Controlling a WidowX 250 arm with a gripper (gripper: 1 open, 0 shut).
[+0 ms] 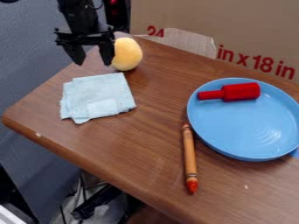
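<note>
My black gripper (pixel 93 54) hangs at the top left over the table's back-left edge, its fingers apart, just left of a round pale yellow object (pixel 128 54). Below it lies a folded light blue cloth (pixel 96 98). On the right a light blue plate (pixel 242 129) holds a red cylinder with a narrower handle (pixel 239 91). An orange crayon-like stick (pixel 190 159) with a red tip lies left of the plate.
A cardboard box (pixel 222 31) stands along the back. The wooden table (pixel 117 157) is clear in the middle and front left. Beyond its left edge are cables and dark stand parts below.
</note>
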